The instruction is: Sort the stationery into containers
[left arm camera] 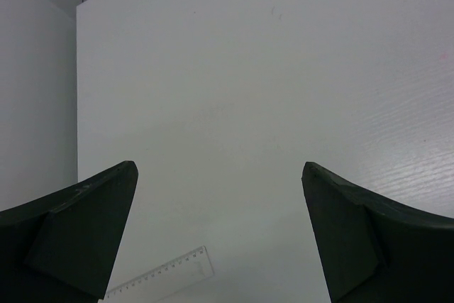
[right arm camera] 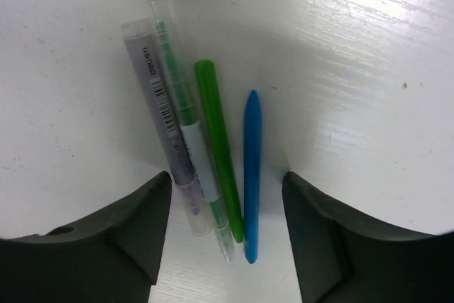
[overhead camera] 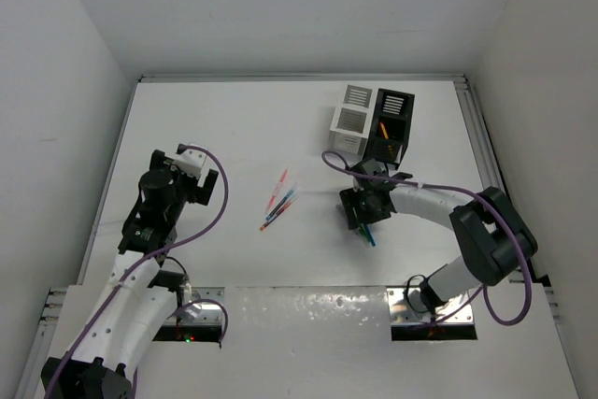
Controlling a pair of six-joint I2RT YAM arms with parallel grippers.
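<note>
My left gripper (overhead camera: 184, 167) stands open on the left, with empty white table between its fingers in the left wrist view. At the front right, my right gripper (overhead camera: 360, 215) is part open over several stick-like items. In the right wrist view these are a grey-purple pen (right arm camera: 157, 90), a clear green pen (right arm camera: 186, 108), a green stick (right arm camera: 216, 129) and a blue stick (right arm camera: 252, 154). They lie side by side on the table, their near ends between the fingers, not gripped. Left of them lie a red pen (overhead camera: 277, 188), a blue pen (overhead camera: 280, 202) and a dark red pen (overhead camera: 277, 213).
A white container (overhead camera: 352, 121) and a black container (overhead camera: 391, 121) stand together at the back right. An orange item (overhead camera: 384, 129) is inside the black one. A clear ruler (left arm camera: 167, 274) lies near the left gripper. The back left of the table is clear.
</note>
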